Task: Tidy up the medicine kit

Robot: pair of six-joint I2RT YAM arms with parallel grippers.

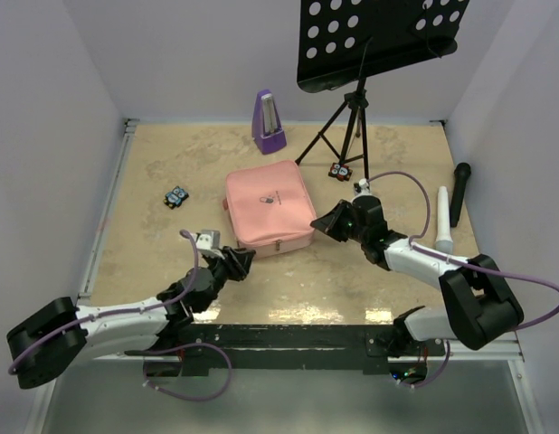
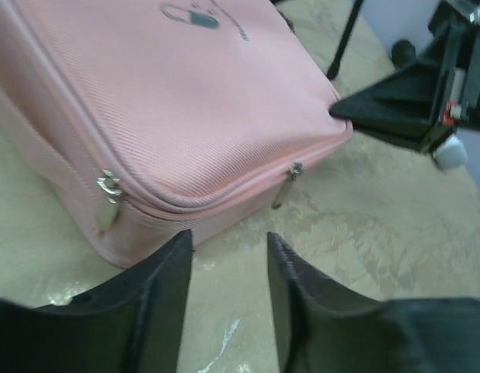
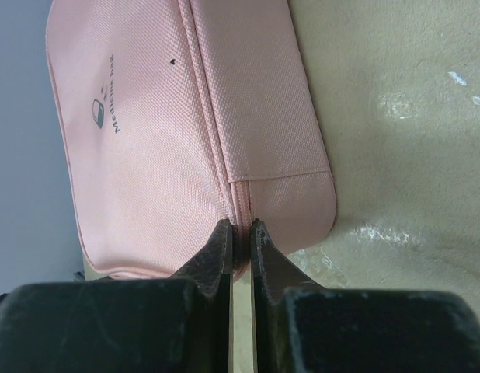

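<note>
The medicine kit is a pink zippered bag (image 1: 270, 203), lying closed on the table with a small pill emblem on its lid. One zipper pull (image 2: 285, 186) hangs at its front edge and another zipper pull (image 2: 109, 200) at the corner by my left gripper. My right gripper is shut on the bag's right front corner, pinching the seam. Just in front of the bag's left front corner, my left gripper is open, its fingers apart with nothing between them.
Two small dark patterned objects lie about, a left one (image 1: 176, 197) and another by the music stand (image 1: 356, 108). A purple metronome (image 1: 268, 122) stands behind the bag. A white tube (image 1: 443, 220) and black microphone (image 1: 459, 194) lie far right. The table's front is clear.
</note>
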